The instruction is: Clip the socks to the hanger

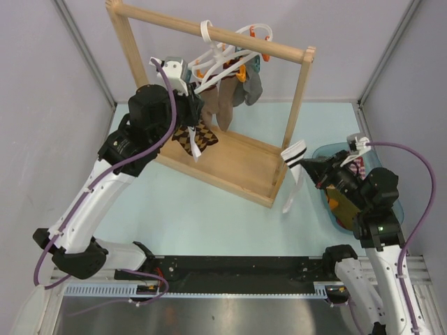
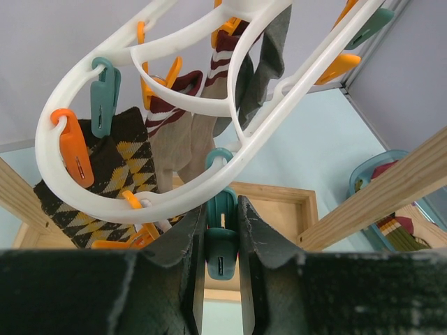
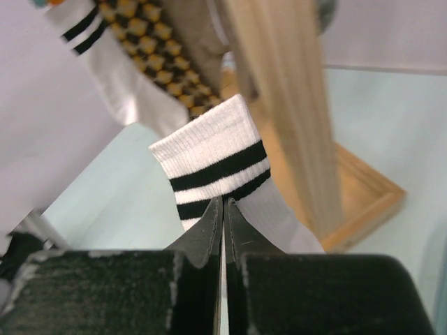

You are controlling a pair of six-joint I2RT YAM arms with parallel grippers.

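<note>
Pinched near its striped cuff, a white sock with black bands (image 1: 295,155) dangles from my right gripper (image 1: 309,167), which is shut on it over the table between the frame and the bin. The right wrist view shows the sock's cuff (image 3: 213,143) standing up beyond the fingertips. The white hanger (image 2: 52,136) hangs from the wooden bar. My left gripper is shut on a teal clip (image 2: 221,255) on the hanger's lower rim. Brown checkered (image 2: 122,164), maroon-striped (image 2: 174,125) and grey socks (image 2: 269,63) hang from it, plus another white striped sock (image 3: 115,66).
At the right stands a blue bin (image 1: 318,157) with more socks inside. The frame's right wooden post (image 1: 297,105) rises between my right gripper and the hanger. Orange clips (image 2: 75,150) sit along the hanger's rim. The front of the table is clear.
</note>
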